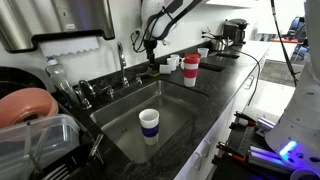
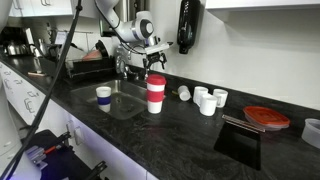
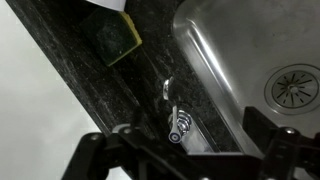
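Observation:
My gripper is open, its dark fingers spread wide with nothing between them. In the first exterior view, the gripper (image 1: 152, 68) hangs low over the counter at the far end of the sink (image 1: 165, 112). A dark sponge with a yellow edge (image 3: 132, 28) lies on the counter in the wrist view, up and left of the fingers. Between the fingers' directions, farther down, shows a shiny metal faucet part (image 3: 178, 122). The sink drain (image 3: 295, 90) is at the right.
A white cup with a blue band (image 1: 149, 122) stands in the sink. A red-and-white cup (image 2: 155, 92) and several white cups (image 2: 207, 103) are on the counter. A black tray (image 2: 238, 143) and a container with a red lid (image 2: 265, 117) lie farther right. Dishes (image 1: 28, 105) fill the left corner.

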